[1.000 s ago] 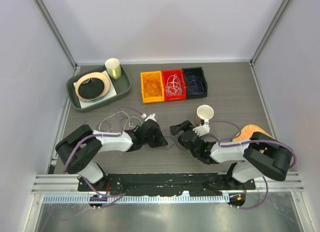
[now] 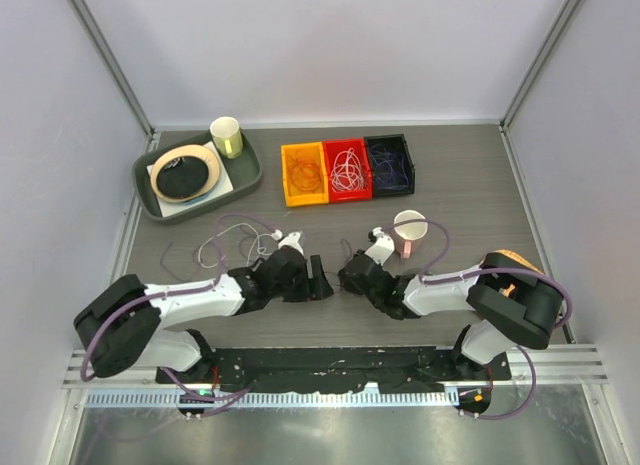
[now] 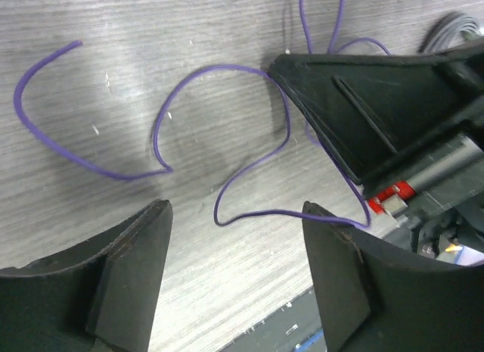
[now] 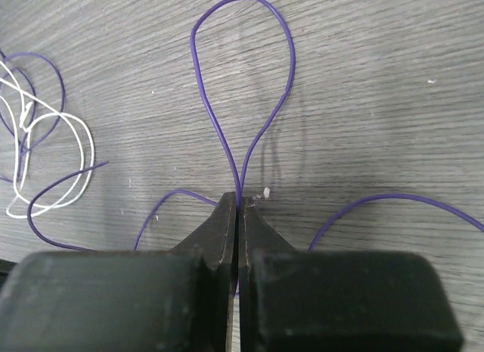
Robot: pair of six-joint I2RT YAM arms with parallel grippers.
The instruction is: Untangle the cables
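Note:
A purple cable (image 4: 292, 63) is pinched between the closed fingers of my right gripper, with a loop standing out beyond the tips. In the left wrist view, my left gripper has its fingers apart beside the right gripper. Purple cable (image 3: 257, 213) runs across the gap and past one left fingertip, and the left gripper is not closed on it. A loose purple end (image 3: 78, 43) lies on the table. A white cable (image 4: 89, 144) is looped with more purple cable (image 4: 60, 79) at the left of the right wrist view.
Orange (image 2: 304, 197), red (image 2: 348, 195) and black (image 2: 391, 190) bins stand at the back, the first two holding orange and white cables. A grey tray (image 2: 252, 175) carries a green cup (image 2: 226, 137). A pink mug (image 2: 410, 228) stands close to the right arm.
My right gripper has moved left and closed on the purple cable. The left gripper has opened and its arm has drawn back slightly left.

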